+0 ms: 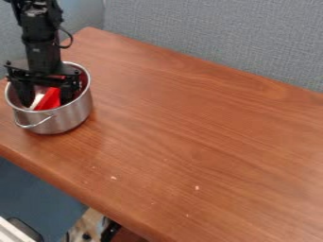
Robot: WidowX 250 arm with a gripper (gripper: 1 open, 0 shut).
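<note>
A steel pot (57,120) with a side handle stands at the left edge of the wooden table. My black gripper (42,83) points down into it, its fingers partly hidden by the rim and the contents. Inside lie a red object (49,99) and something white beside it. I cannot tell whether the gripper holds anything.
The wooden table (202,132) is clear to the right of the pot, apart from small specks. A grey fabric panel (214,38) stands behind it. Cables and other items lie below the near left edge.
</note>
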